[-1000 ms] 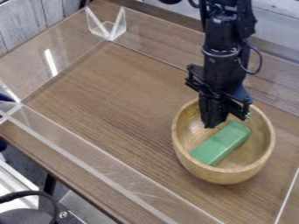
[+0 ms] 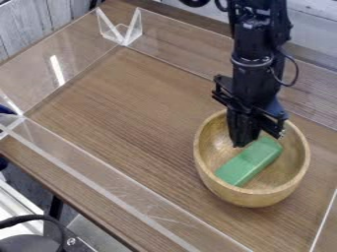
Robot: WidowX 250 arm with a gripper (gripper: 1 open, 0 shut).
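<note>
A tan round bowl [image 2: 212,157] rests toward the right of the wooden table, holding a green rectangular block [image 2: 246,164] that lies slanted across its floor. My black gripper [image 2: 242,132] hangs from above over the bowl's back part, its tips low near the upper end of the block. The fingers look close together, but they are dark and overlap, so whether anything is between them is hard to see.
A small white open wire or plastic piece [image 2: 120,30] stands at the back left. The wooden table [image 2: 105,108] is clear across its middle and left. A white wall edges the back right, and black cables lie at the lower left.
The gripper has shifted very slightly at the bowl's back part. The bowl and green block look almost unchanged.
</note>
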